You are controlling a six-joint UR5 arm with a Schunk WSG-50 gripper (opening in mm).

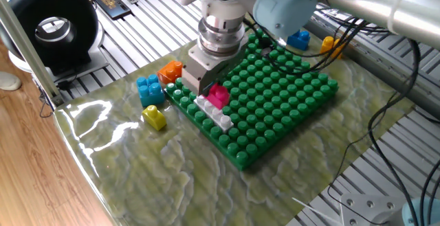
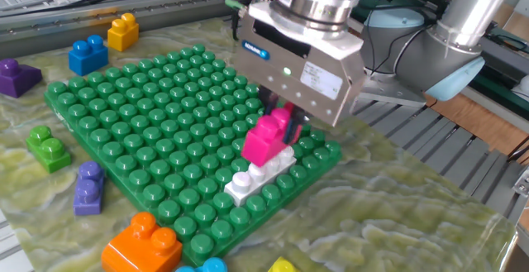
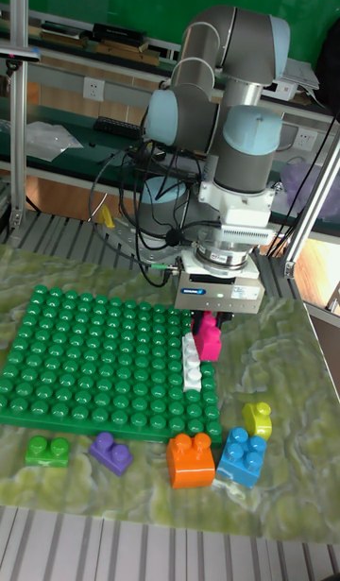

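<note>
A magenta brick hangs tilted below my gripper, which is shut on it. Beneath and close by, a white single-row brick lies on the green baseplate, near one edge. From exterior view 1, the magenta brick overlaps the studs beside the white brick's far end. In exterior view 3 it appears just right of the white brick. Whether the magenta brick touches the white one or the plate, I cannot tell. The gripper's body hides most of its fingers in exterior view 1.
Loose around the plate are orange, light blue, yellow, green and violet bricks. Purple, blue and amber bricks stand beyond its far side. Most of the plate is bare.
</note>
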